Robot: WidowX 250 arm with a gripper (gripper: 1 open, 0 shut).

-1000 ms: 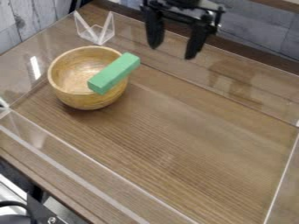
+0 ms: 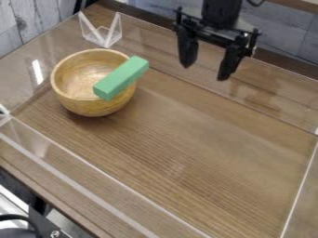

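A black gripper [image 2: 214, 46] hangs at the top centre-right over bare table, its two dark prongs pointing down and spread apart, with nothing visible between them. At the left, a green block [image 2: 119, 78] lies tilted across the right side of a round wooden bowl [image 2: 77, 72].
The wooden table [image 2: 187, 158] is clear across the middle, right and front. A clear V-shaped plastic object [image 2: 102, 28] lies at the back left. Pale edging runs along the back and right sides, and dark cables show at the lower left corner.
The gripper has come forward, lower in the view, and has shifted slightly to the right. The bowl and green block have not moved.
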